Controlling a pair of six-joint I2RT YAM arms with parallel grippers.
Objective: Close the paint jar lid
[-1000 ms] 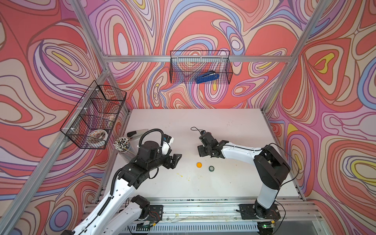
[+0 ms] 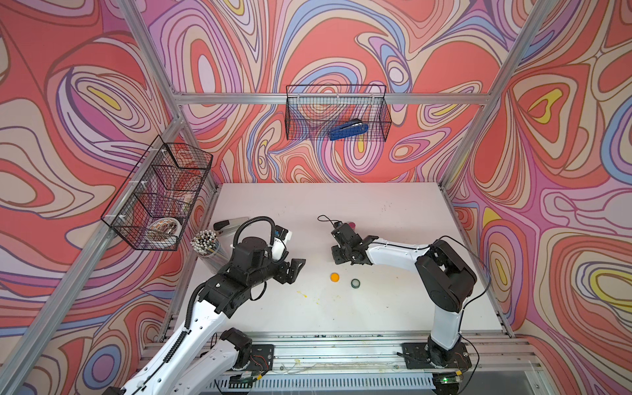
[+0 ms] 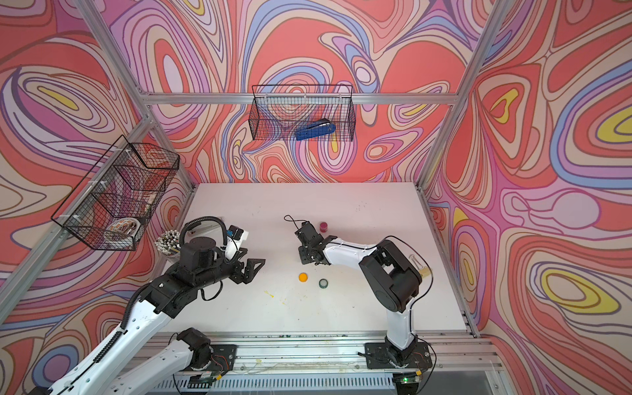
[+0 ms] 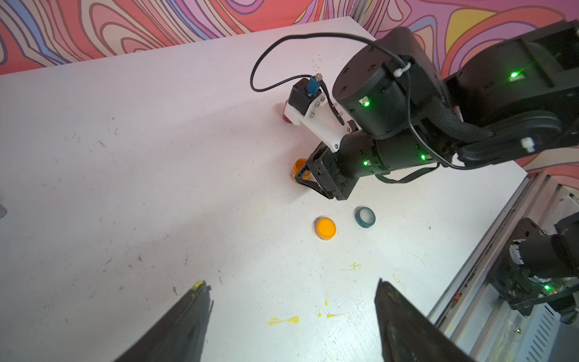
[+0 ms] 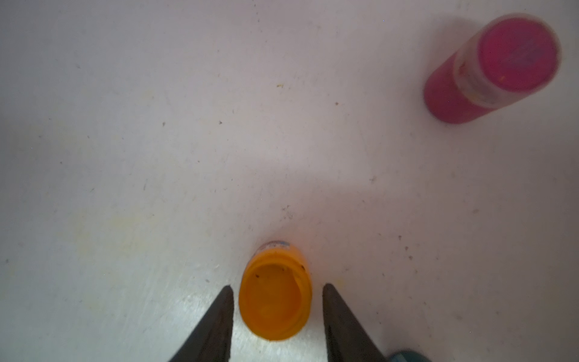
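Note:
An open orange paint jar (image 5: pixel 276 298) stands on the table, seen from above in the right wrist view. My right gripper is open over it, one fingertip to each side with small gaps showing; contact lower down cannot be told. An orange lid (image 4: pixel 325 228) and a dark teal lid (image 4: pixel 365 217) lie apart from the jar, on the near side of the right gripper. Well to the left, my left gripper (image 2: pixel 295 270) hangs over the table, its fingers (image 4: pixel 191 313) wide apart and nothing between them. The right gripper hides the orange jar in both top views.
A capped magenta jar (image 5: pixel 485 69) stands behind the orange one. Cotton swabs (image 2: pixel 206 243) fill a container at the table's left edge, with a dark-handled tool (image 2: pixel 227 225) behind. The table (image 2: pixel 395 309) is bare at the front right.
My right arm has shifted slightly left and its gripper has settled a little around the orange jar's place. The left arm and the loose lids have stayed put.

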